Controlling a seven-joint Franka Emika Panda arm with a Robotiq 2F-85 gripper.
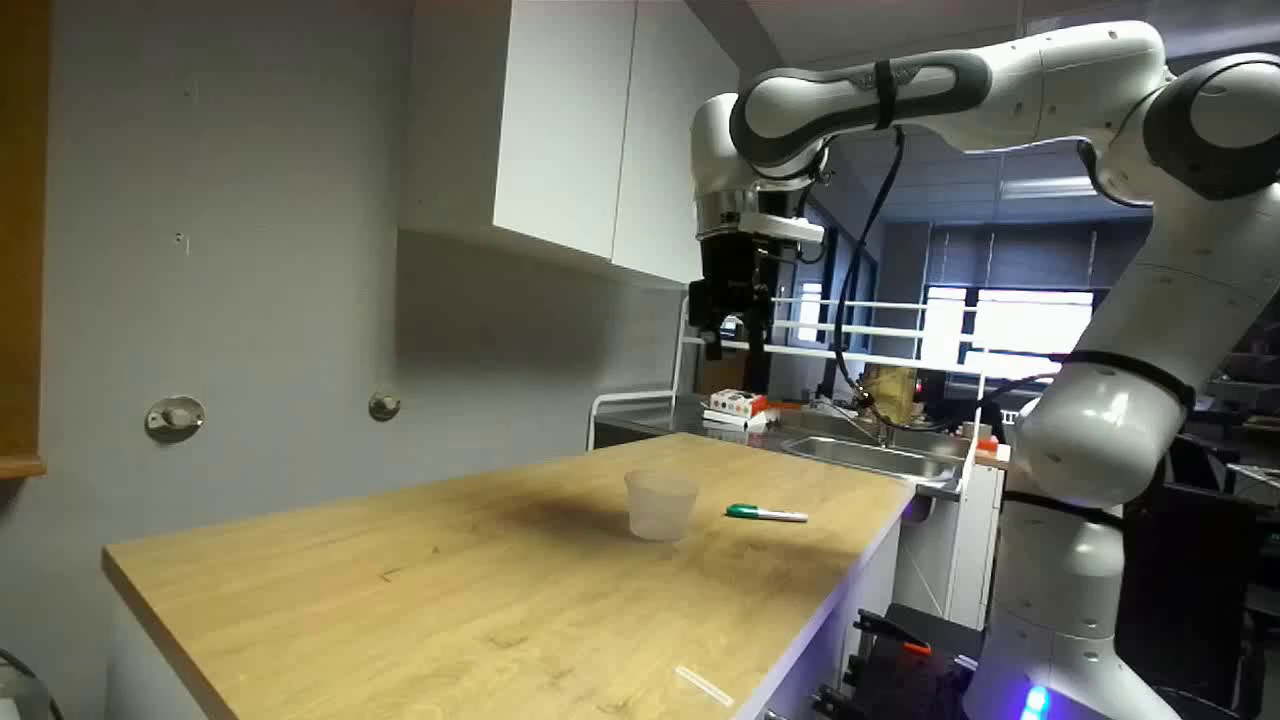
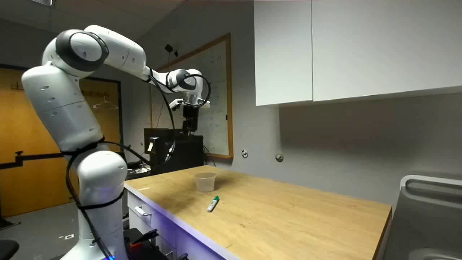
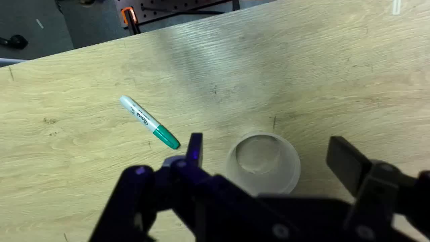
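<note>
High above the counter, my gripper is open, its two black fingers wide apart with nothing between them. Far below, a translucent plastic cup appears in the gap between the fingers in the wrist view. It stands upright and looks empty, on the wooden counter. A marker with a green cap and a pale grey body lies on its side a short way from the cup. In exterior view 2 the marker lies in front of the cup, not touching it.
Most of the countertop is bare. A short whitish strip sits near its front edge. White cabinets hang on the wall above the counter. Past the far end are a sink and small boxes behind a white rail.
</note>
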